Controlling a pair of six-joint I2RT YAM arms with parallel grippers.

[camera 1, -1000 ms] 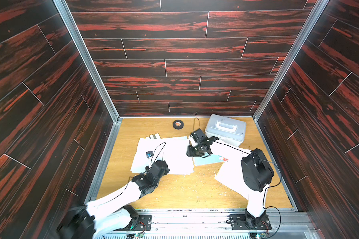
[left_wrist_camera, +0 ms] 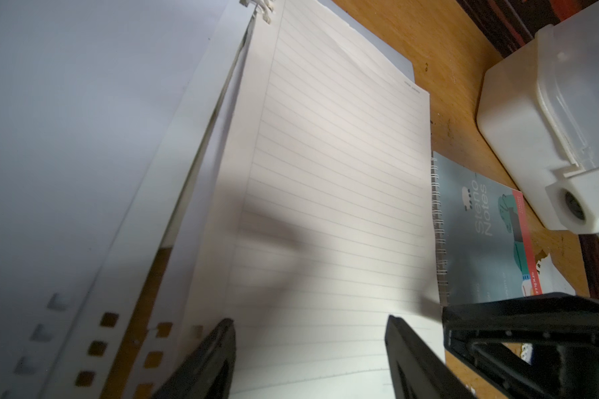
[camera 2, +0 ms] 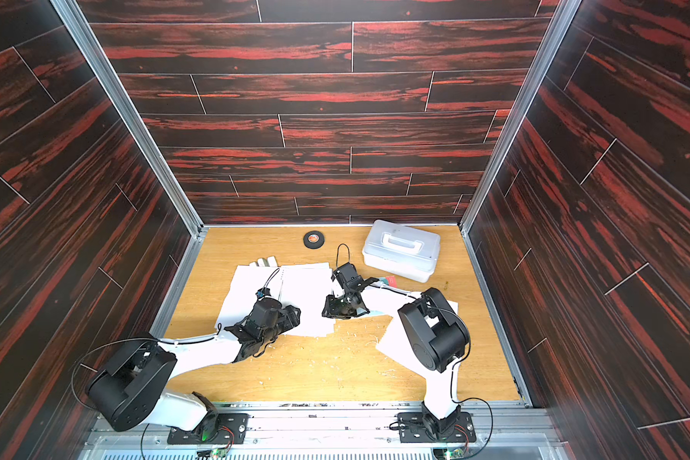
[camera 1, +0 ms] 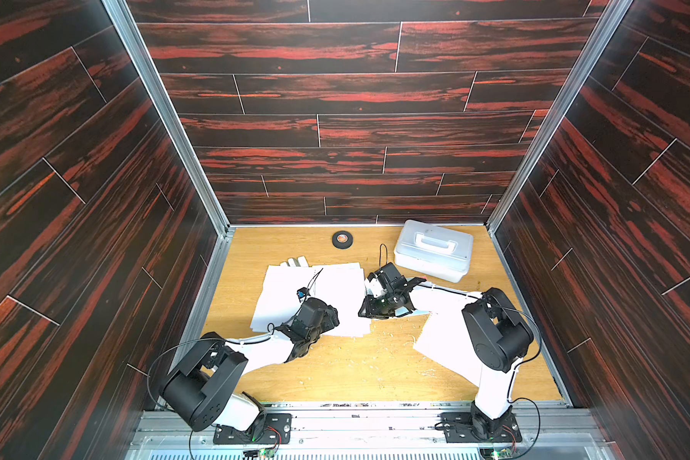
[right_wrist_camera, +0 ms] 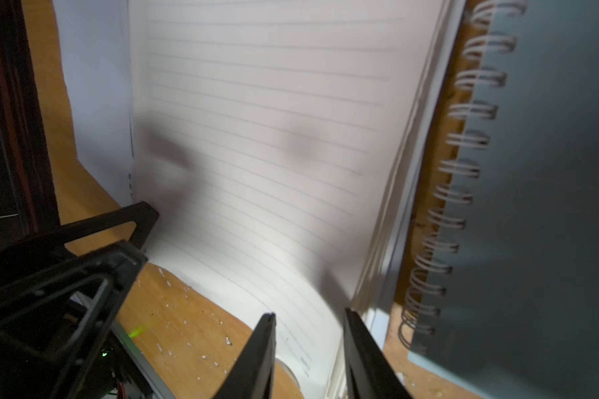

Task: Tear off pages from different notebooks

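Observation:
An open ring-bound notebook lies on the table, its lined page (left_wrist_camera: 339, 179) turned up and its white left side (left_wrist_camera: 80, 146) flat. Over the lined page my left gripper stands open, with only page surface seen between its fingers. My right gripper is at the page's outer edge, fingers apart but fairly close. The edge of the lined page (right_wrist_camera: 266, 153) and sheets below it run down by one finger; whether any sheet is pinched cannot be told. A blue-grey spiral Steno notebook (left_wrist_camera: 476, 232) lies just beyond, partly under the right arm.
A translucent lidded box (camera 1: 434, 251) stands at the back right, a black tape roll (camera 1: 342, 240) at the back middle. Loose white sheets (camera 1: 448, 345) lie under the right arm. The front middle of the table (camera 1: 360, 368) is bare except for paper scraps.
My left gripper has moved right and slightly away over the lined page. The right gripper has come nearer the front of the table.

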